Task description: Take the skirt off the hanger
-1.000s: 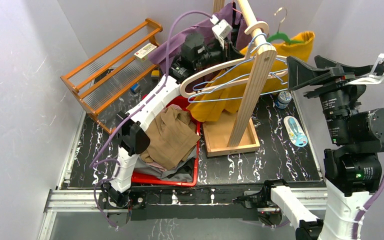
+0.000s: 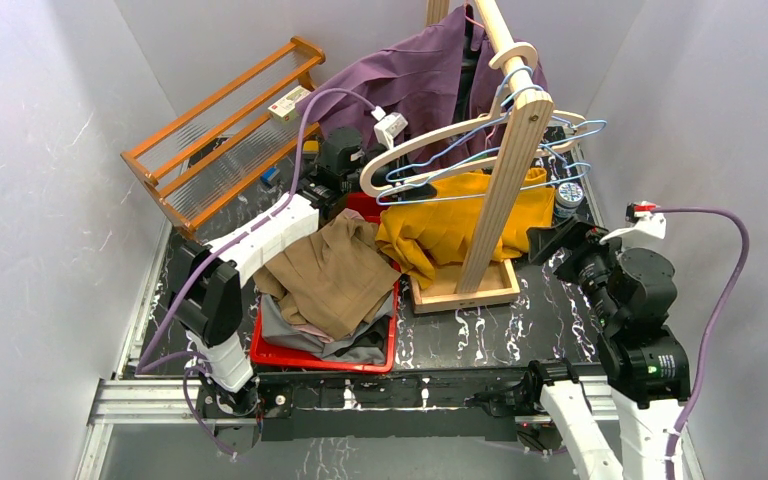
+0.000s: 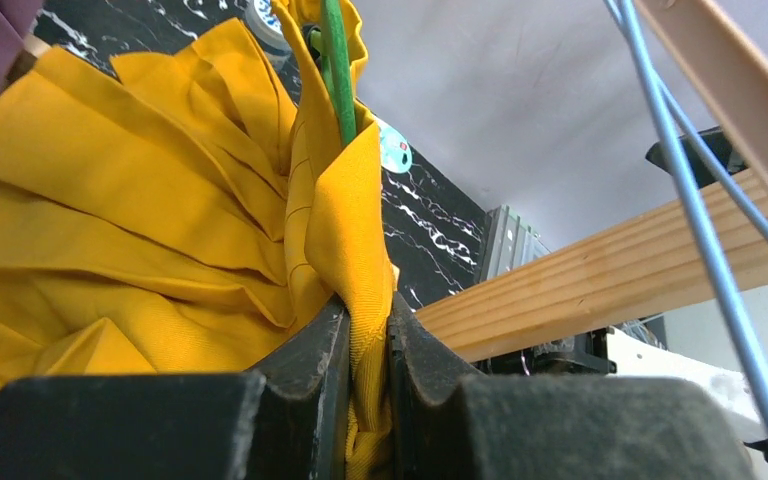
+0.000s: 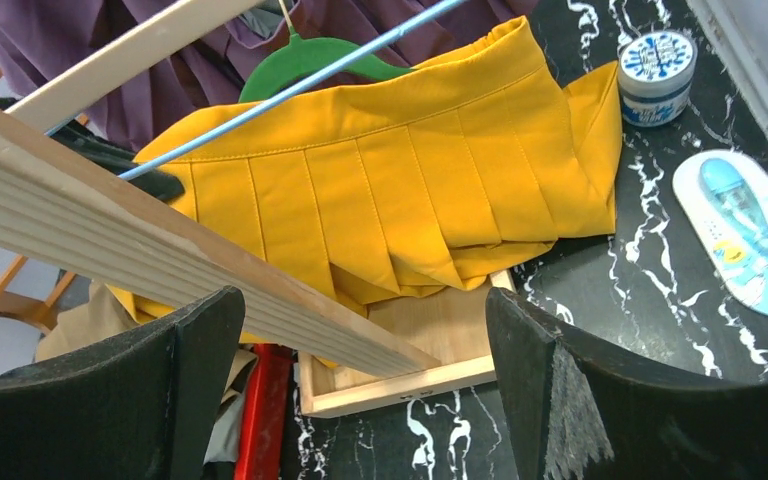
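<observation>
The yellow skirt point(image 2: 441, 231) lies low behind the rack's post, folded over the wooden box base in the right wrist view point(image 4: 410, 190). Its green hanger shows at the skirt's top edge and inside a fold in the left wrist view point(image 3: 338, 70). My left gripper, partly hidden by hangers from above, is shut on a bunched end of the skirt. My right gripper point(image 2: 548, 243) stands open right of the post, above the table, nothing between its fingers.
The wooden rack point(image 2: 505, 190) carries blue and wooden hangers, with purple cloth point(image 2: 410, 60) behind. A red bin point(image 2: 325, 365) of clothes sits left. A wooden shelf point(image 2: 180, 130) stands back left. A jar point(image 2: 568, 200) and palette-shaped board point(image 4: 720, 240) lie at the right.
My left gripper has moved down and left, lowering the skirt and green hanger from beside the rack's top. My right gripper has come down and left toward the skirt.
</observation>
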